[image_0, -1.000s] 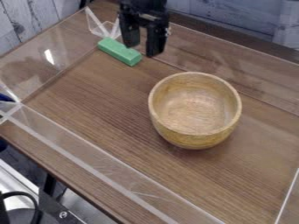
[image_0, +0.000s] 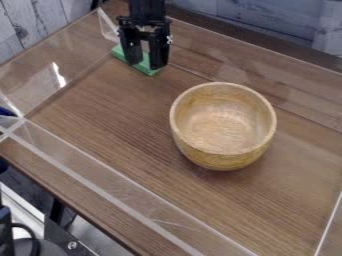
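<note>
My black gripper (image_0: 144, 44) is at the top centre-left, down over a green block (image_0: 136, 60) on the wooden table (image_0: 120, 130). The block is partly hidden behind the fingers. The gripper stands open, and whether the fingers touch the block is hard to tell.
A large, empty-looking pale wooden bowl (image_0: 223, 127) sits right of centre. Clear, tape-like strips or panels run along the left side. Grey wooden walls border the back. The table's middle and lower part are clear.
My gripper has moved left and settled over the green block, which it now largely covers. The bowl has not moved.
</note>
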